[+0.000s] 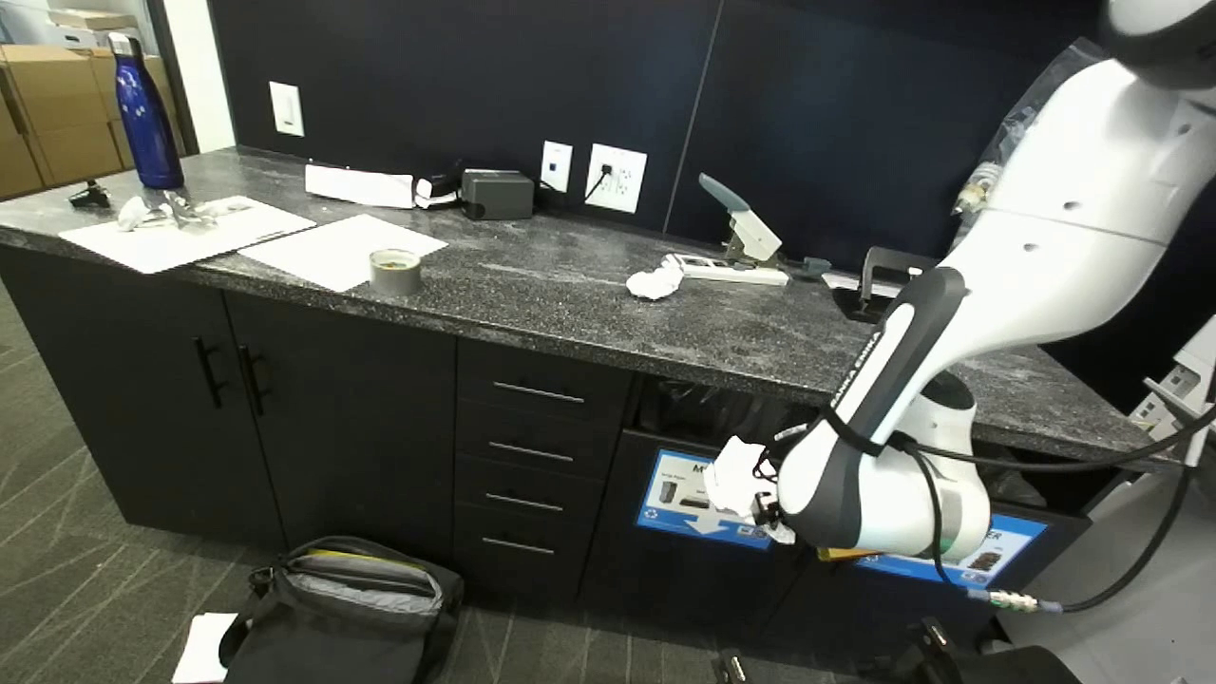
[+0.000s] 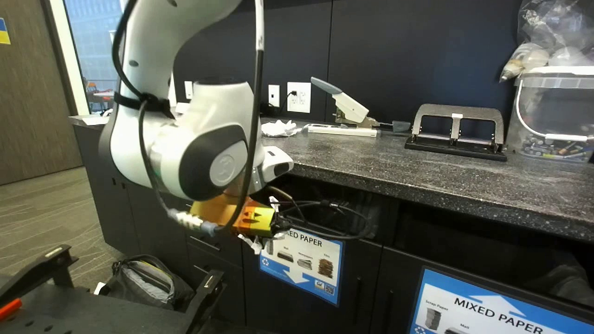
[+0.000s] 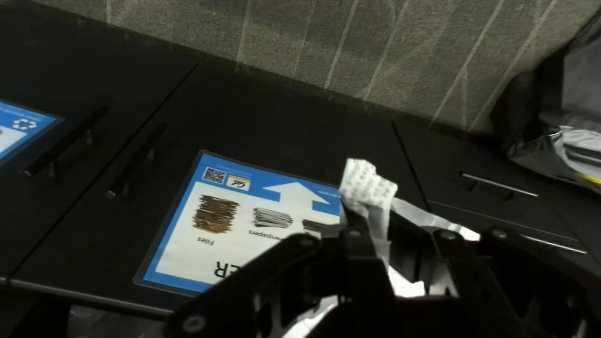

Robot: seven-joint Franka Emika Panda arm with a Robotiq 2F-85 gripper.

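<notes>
My gripper is shut on a crumpled white paper (image 3: 367, 188), whose printed tip sticks out past the fingers in the wrist view. From exterior view 1, the paper (image 1: 738, 477) shows at the left of the gripper (image 1: 769, 502), below the counter edge and in front of the cabinet. Exterior view 2 shows only scraps of the paper (image 2: 255, 244) beneath the arm, which hides most of the gripper. A blue and white mixed paper sign (image 1: 673, 496) is on the cabinet front behind it, under a dark open slot (image 1: 712, 410).
On the counter (image 1: 547, 285) lie another crumpled paper (image 1: 655, 283), a stapler (image 1: 750, 245), a hole punch (image 2: 456, 131) and a tape roll (image 1: 394, 273). A second sign (image 2: 490, 311) marks the neighbouring bin. A black bag (image 1: 342, 610) sits on the floor.
</notes>
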